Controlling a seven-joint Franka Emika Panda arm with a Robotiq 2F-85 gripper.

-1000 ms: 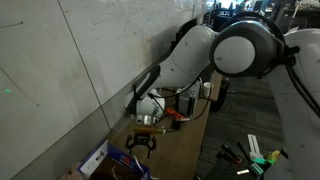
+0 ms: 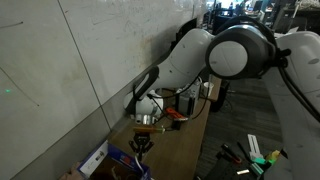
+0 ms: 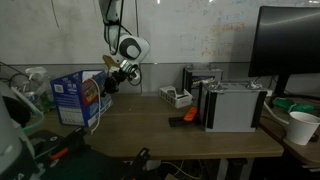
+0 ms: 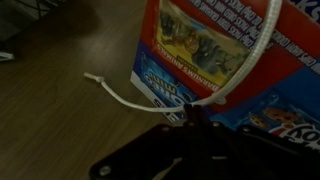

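Note:
A white cord (image 4: 247, 64) curves across the wrist view, its knotted end to the left above the brown table (image 4: 60, 110). My gripper is shut on the cord near the middle of its visible length, in front of a red and blue printed box (image 4: 205, 45). In exterior view 2 the gripper (image 3: 110, 76) is just above the right end of the blue box (image 3: 68, 97), and the cord (image 3: 98, 118) hangs down to the table. Exterior view 1 shows the gripper (image 2: 140, 150) low over the box (image 2: 95, 160); the fingertips are small and dark there.
Along the table's back stand a white basket (image 3: 176, 97) and a grey case (image 3: 232, 107), with a red-orange object (image 3: 185, 119) before them. A white cup (image 3: 301, 127) and a monitor (image 3: 286, 45) are at the right. Bare tabletop (image 3: 140, 125) lies in the middle.
The gripper's fingers were apart about a second ago and have now come together. The arm stays in nearly the same place.

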